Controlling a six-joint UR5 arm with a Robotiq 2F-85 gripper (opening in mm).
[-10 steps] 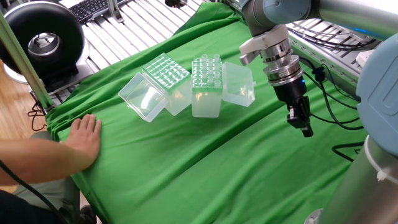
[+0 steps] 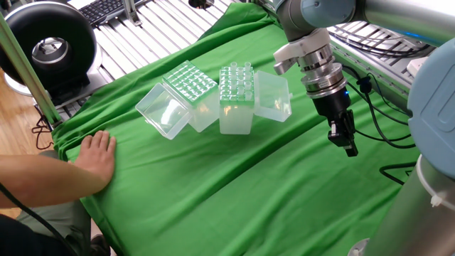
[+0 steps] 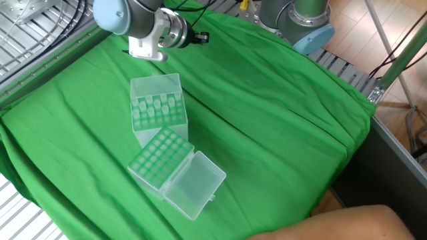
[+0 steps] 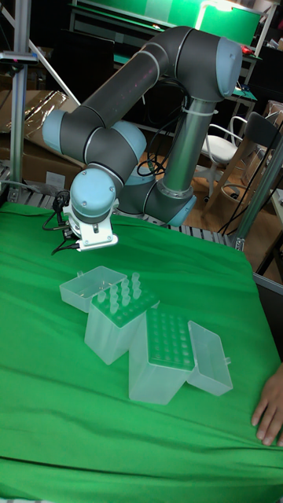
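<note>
Two translucent tip boxes with green grid tops and opened lids stand close together on the green cloth. In exterior view 2 the one nearer the arm, the tube box (image 3: 159, 119), carries several clear pieces upright in its grid. The other, the empty-looking box (image 3: 160, 158), shows only bare holes; its lid (image 3: 195, 185) hangs open on the side away from the first box. My gripper (image 2: 350, 144) hangs above the cloth, well apart from both boxes. Its fingers are small and dark here, so whether they are parted does not show. No object is visible at them.
A person's hand (image 2: 97, 160) rests at the cloth's edge, on the boxes' far side from the arm. Cables (image 2: 384, 128) run loose beside the gripper. Wide stretches of the wrinkled green cloth (image 2: 234, 199) lie bare.
</note>
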